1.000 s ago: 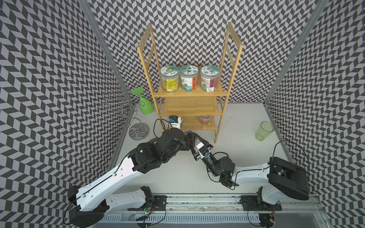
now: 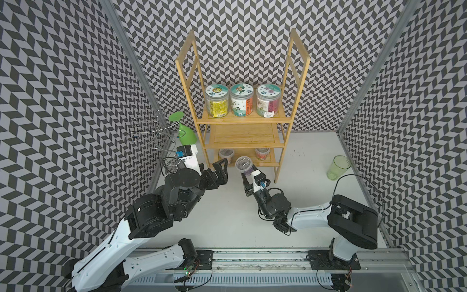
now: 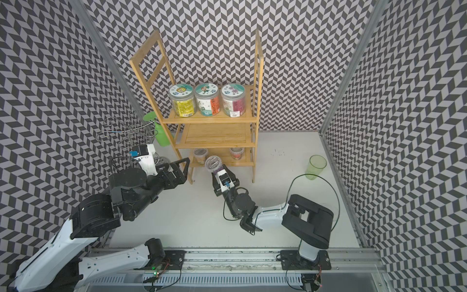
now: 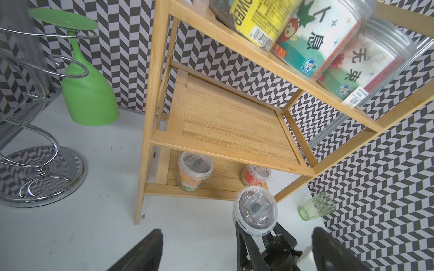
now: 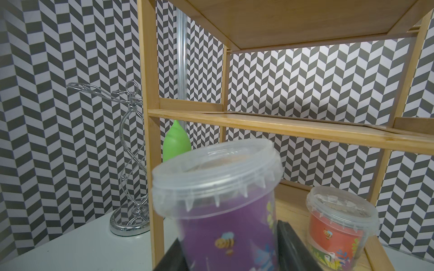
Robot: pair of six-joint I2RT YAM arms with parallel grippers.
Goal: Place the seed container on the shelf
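My right gripper (image 3: 219, 172) is shut on a seed container (image 5: 226, 230), a clear-lidded tub with a purple label, held in front of the lowest tier of the wooden shelf (image 2: 250, 136). The left wrist view looks down on its lid (image 4: 255, 210). My left gripper (image 2: 216, 170) stands open to the left and above, with nothing between its fingers. On the lowest tier sit an orange tub (image 4: 192, 171) at the left and a red tub (image 5: 336, 234) at the right. Three large jars (image 2: 241, 99) stand on the top tier; the middle tier is bare.
A chrome stand (image 4: 40, 176) and a green wine glass hanging upside down (image 4: 90, 103) are left of the shelf. A pale green glass (image 2: 339, 168) lies or stands at the right. The white floor in front of the shelf is clear beside the arms.
My left gripper has moved up and left, away from the container. My right gripper has shifted toward the shelf with the container, which is now in plain view.
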